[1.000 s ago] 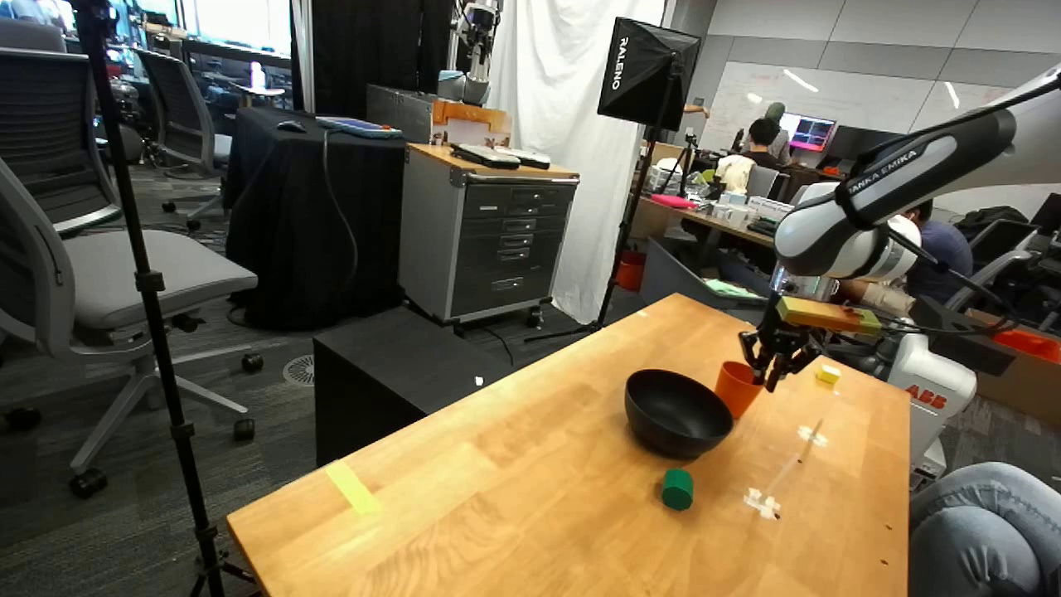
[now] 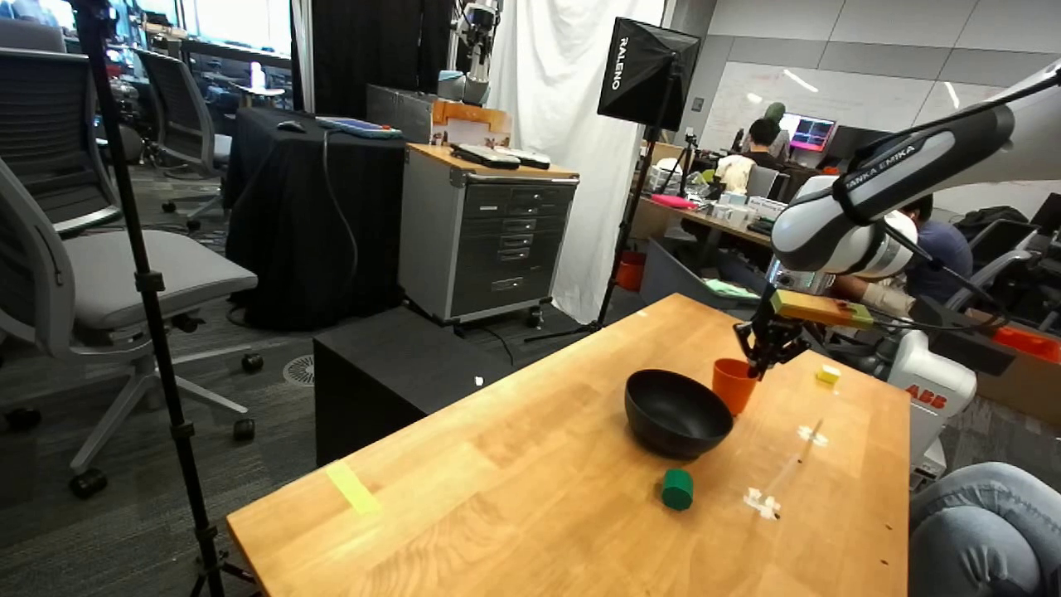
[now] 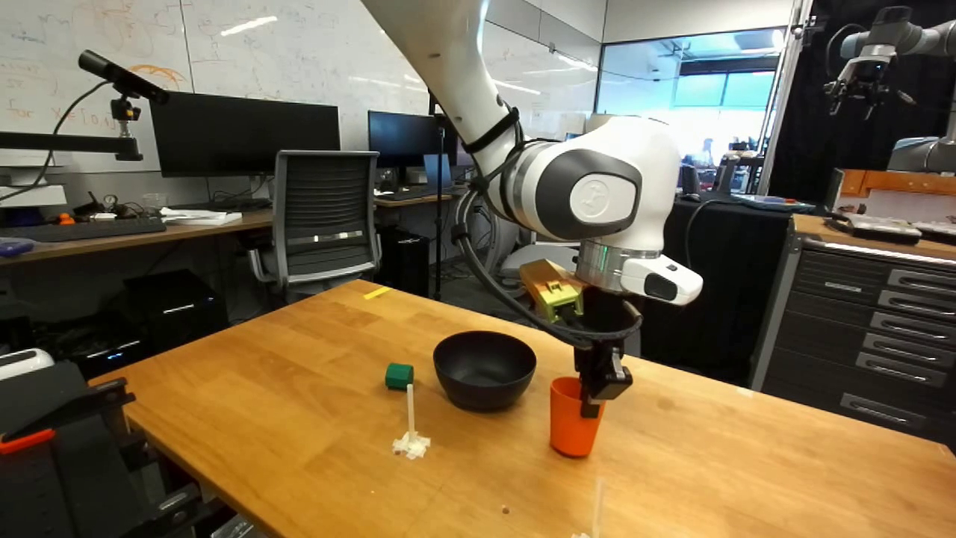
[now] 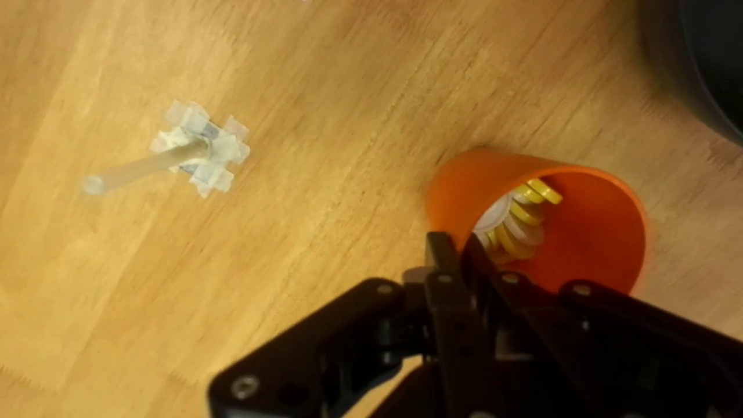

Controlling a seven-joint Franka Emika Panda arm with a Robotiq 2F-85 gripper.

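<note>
An orange cup stands on the table beside the black bowl, its mouth facing up and slightly tilted in the wrist view. Several yellow and whitish discs lie inside it. My gripper is shut on the cup's rim, one finger outside the wall and the other inside. In the second exterior view the gripper reaches down onto the near side of the orange cup. The black bowl is empty as far as shows. A green block lies in front of the bowl.
A thin upright stick is taped to the table near the green block; another stick stands nearer the robot. A small yellow block lies behind the cup. The table's left half is clear.
The gripper's fingers have closed on the cup's rim. Arm, gripper and cup have shifted slightly left in the first exterior view. Bowl and green block have stayed put.
</note>
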